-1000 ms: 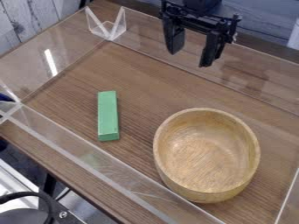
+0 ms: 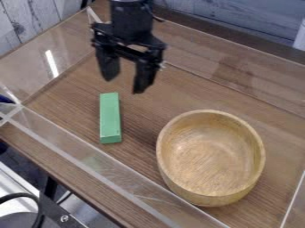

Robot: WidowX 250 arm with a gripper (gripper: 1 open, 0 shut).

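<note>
My black gripper (image 2: 127,66) hangs over the upper middle-left of the wooden surface, open, its two dark fingers spread apart with nothing visible between them. Below it a green rectangular block (image 2: 111,117) lies lengthwise on the surface. A large round tan bowl (image 2: 209,156) stands empty at the lower right.
The wooden table (image 2: 233,76) is clear at the upper right and around the block. A lighter strip runs diagonally along the lower left, with black cables beyond it in the bottom-left corner. Pale whitewashed wood shows at the top-left corner.
My gripper has moved left and somewhat down in the view, from the upper right to above the green block. The block and bowl look unmoved.
</note>
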